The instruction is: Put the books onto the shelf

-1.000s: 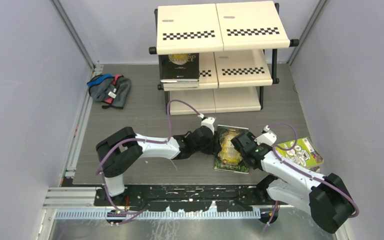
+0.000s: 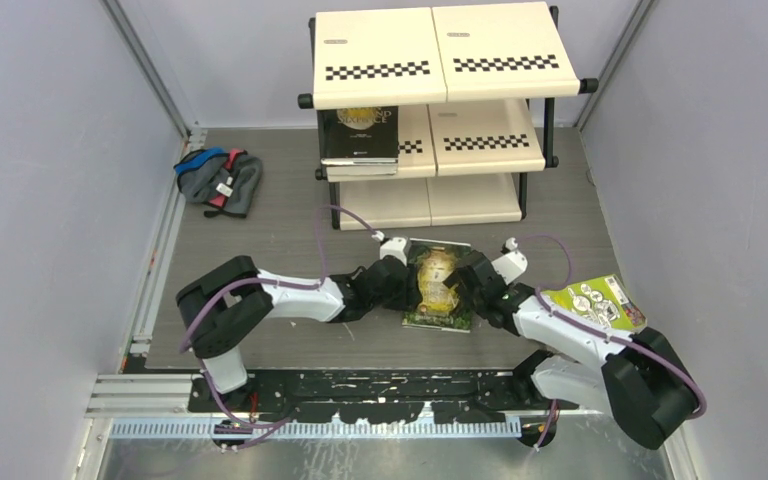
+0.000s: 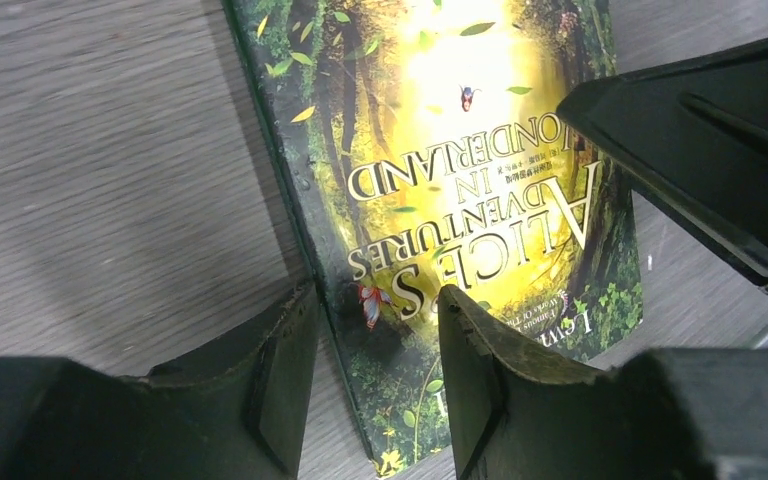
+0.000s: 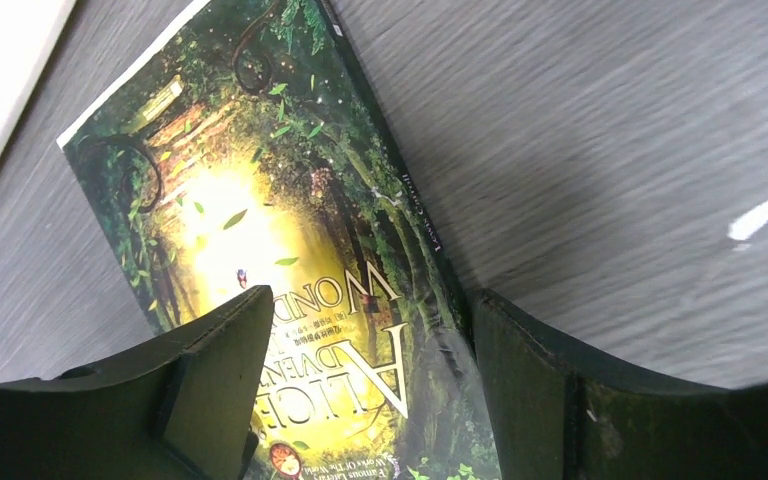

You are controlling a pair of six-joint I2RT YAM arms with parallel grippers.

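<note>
A book with a yellow-and-green forest cover, Alice's Adventures in Wonderland, lies between my two grippers on the table. My left gripper is at one long edge, one finger outside the edge and the other over the cover, a gap showing between them. Opposite, my right gripper straddles the other long edge in the same way, its fingers apart. Whether the fingertips press on the book is hard to tell. A cream shelf rack at the back holds a dark book on its middle level.
At right, a lime-green book or file lies partly behind the right arm. A grey pouch with blue and red trim rests at the far left. Bare table lies between pouch and rack.
The rack, pouch and green item are unchanged.
</note>
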